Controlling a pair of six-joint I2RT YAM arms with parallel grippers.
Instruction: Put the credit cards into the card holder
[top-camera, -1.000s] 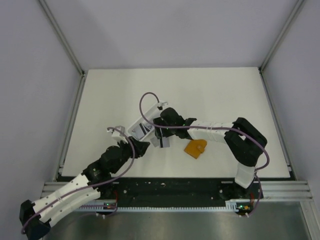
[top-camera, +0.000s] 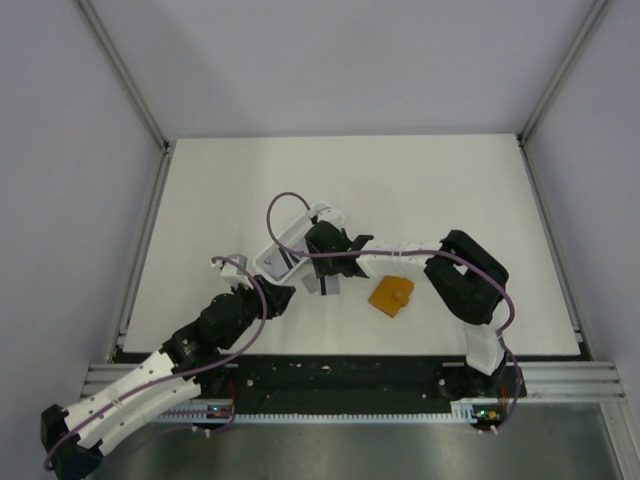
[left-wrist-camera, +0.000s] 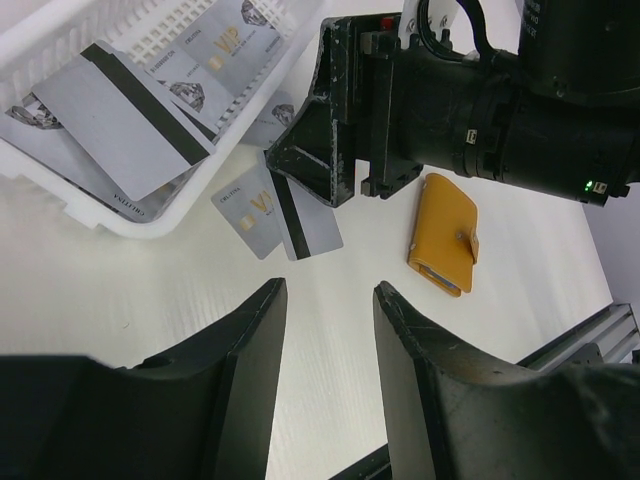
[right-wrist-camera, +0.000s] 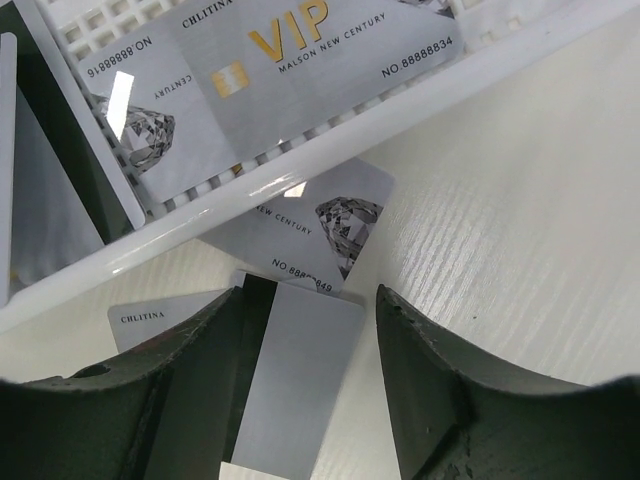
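Three grey credit cards overlap on the table beside the white tray: one back-up with a dark stripe (right-wrist-camera: 300, 385), one marked CHLITINA (left-wrist-camera: 240, 210), and one with a diamond picture (right-wrist-camera: 300, 225) partly behind the tray's rim. Over the striped card my right gripper is open, its fingers to either side of that card's far end in the right wrist view; contact cannot be told. The tan card holder (left-wrist-camera: 443, 235) lies folded on the table, to the right of the cards. My left gripper stands open in front of the cards, with bare table visible between its fingers.
The white tray (right-wrist-camera: 230, 200) holds more cards, among them a VIP card (right-wrist-camera: 290, 75) and a striped one (left-wrist-camera: 115, 125). Its rim runs close to my right gripper. The table's back and right parts (top-camera: 460, 190) are clear.
My right arm has moved left in the top view, its gripper tilting over the cards by the tray. The left arm has shifted only slightly left. Tray and card holder have not moved.
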